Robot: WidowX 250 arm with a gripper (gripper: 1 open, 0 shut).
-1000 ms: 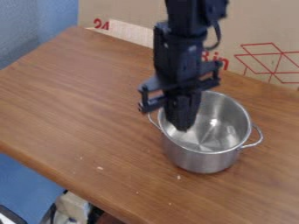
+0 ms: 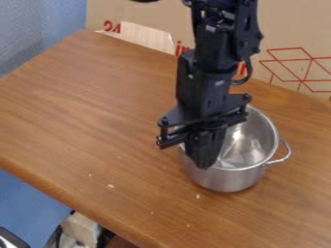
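Observation:
A steel pot (image 2: 239, 165) with wire side handles stands on the wooden table (image 2: 91, 116), right of centre. My black gripper (image 2: 202, 155) is lowered over the pot's left part, its fingertips at or inside the rim and hiding part of it. The fingers look close together; whether anything is between them is hidden.
Cardboard with red print stands behind the table at the back. The table's left and front-left are bare. Beyond its left edge are a blue surface and some small items at the bottom left.
Over the last second my gripper has come down from above the pot to its left part. Since about a second ago the gripper has moved down a little. The pot stays in place.

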